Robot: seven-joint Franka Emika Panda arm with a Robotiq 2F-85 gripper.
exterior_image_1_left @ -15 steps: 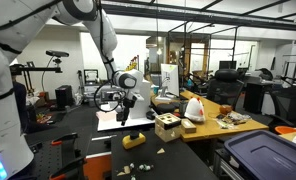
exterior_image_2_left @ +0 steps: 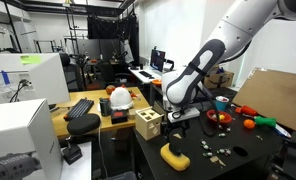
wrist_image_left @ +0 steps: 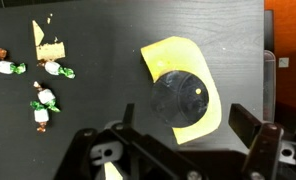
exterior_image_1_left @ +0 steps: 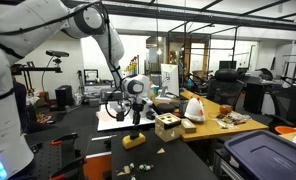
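Observation:
A yellow object (wrist_image_left: 160,55) with a rounded outline lies on the black table, and a dark round piece (wrist_image_left: 179,98) with a small yellow dot covers its middle. Both also show in the second exterior view, where the dark piece (exterior_image_2_left: 176,147) rests on top of the yellow object (exterior_image_2_left: 174,160). My gripper hangs above them, its fingers open and apart on either side of the dark piece in the wrist view. Empty space separates the gripper (exterior_image_2_left: 177,130) from the objects below; nothing is held.
Several wrapped candies (wrist_image_left: 48,97) and a tan broken piece (wrist_image_left: 50,50) lie to the left in the wrist view. A wooden box (exterior_image_2_left: 148,122) stands close by on the table. Round items lie in a red bowl (exterior_image_2_left: 219,117) at the right.
Over the last second the arm has shifted a little to the right and lower in the first exterior view. The yellow object and the dark piece have stayed put.

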